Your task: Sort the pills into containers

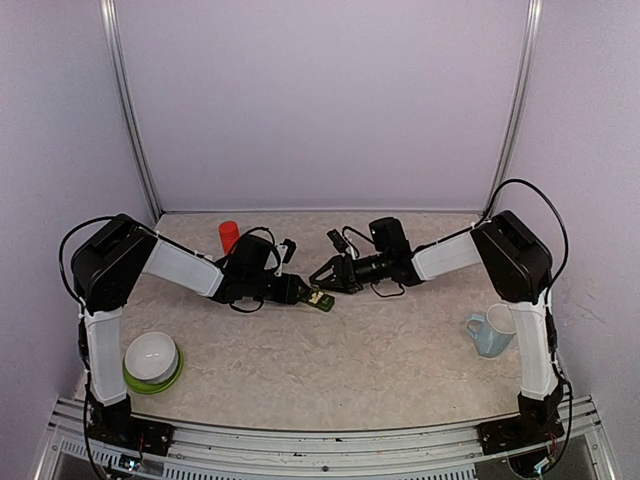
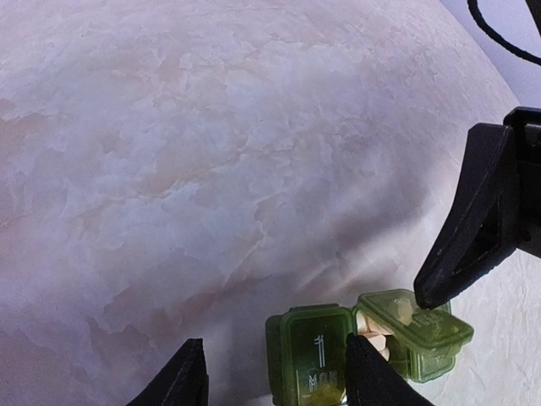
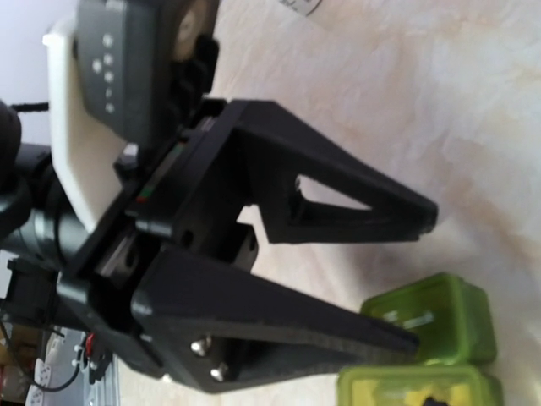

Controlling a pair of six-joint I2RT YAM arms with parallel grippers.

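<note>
A green pill box lies mid-table between both grippers. The left wrist view shows its shut compartment marked 1 MON. Beside that, a lid stands partly raised, with pale pills showing under it. My left gripper is open, its fingers apart at the MON end; one finger overlaps the box in view and the other stands clear. My right gripper is also open, its lower fingertip over the box near the green lids. Whether that fingertip touches the lid, I cannot tell.
A red cup stands behind the left arm. At the front left, a white bowl sits on a green plate. A light blue mug is at the right. Bare table stretches in front of the box.
</note>
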